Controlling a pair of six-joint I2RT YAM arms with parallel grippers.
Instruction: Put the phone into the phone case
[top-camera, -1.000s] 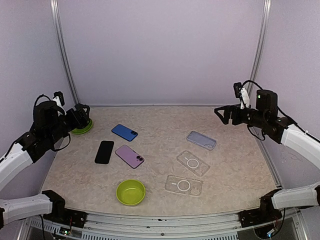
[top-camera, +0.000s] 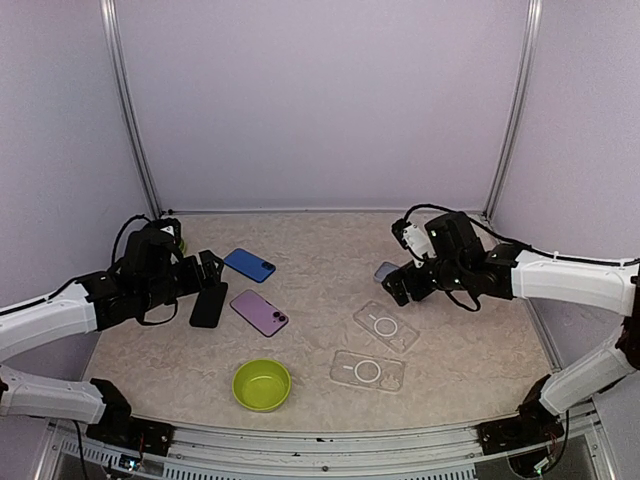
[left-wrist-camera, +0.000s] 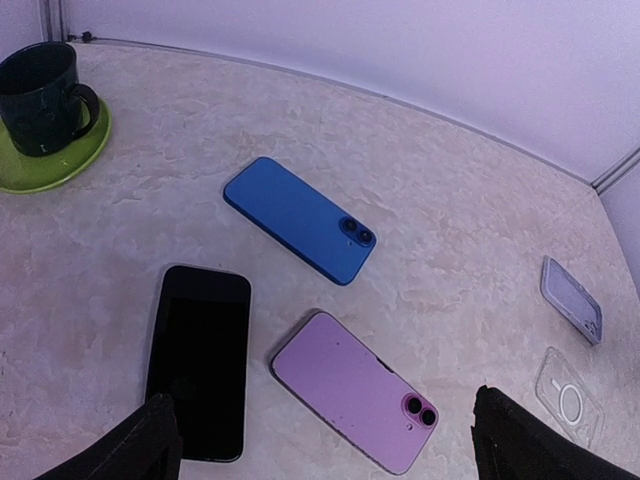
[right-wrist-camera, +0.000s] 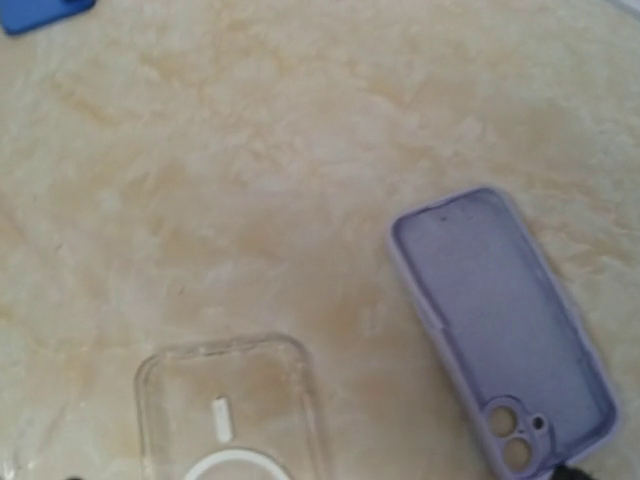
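Three phones lie flat on the left half of the table: a blue phone (left-wrist-camera: 298, 215), a black phone (left-wrist-camera: 200, 350) and a lilac phone (left-wrist-camera: 350, 385). Above them hovers my left gripper (top-camera: 211, 268), its fingers wide apart and empty; in its own view the fingers (left-wrist-camera: 520, 445) show at the lower corners. Two clear cases (top-camera: 387, 325) (top-camera: 367, 371) with white rings lie right of centre. A purple case (right-wrist-camera: 500, 310) lies beyond them, hollow side up. My right gripper (top-camera: 402, 289) is above the cases, open and holding nothing; it partly hides the purple case in the top view.
A green bowl (top-camera: 261, 386) stands near the front edge. At the far left a dark mug (left-wrist-camera: 38, 100) sits on a green saucer (left-wrist-camera: 85, 150). The table's middle, between phones and cases, is bare.
Both arms have come inward and lower. My left gripper moved right toward the phones; my right gripper moved left and down over the cases, covering part of the purple one. The objects have stayed put.
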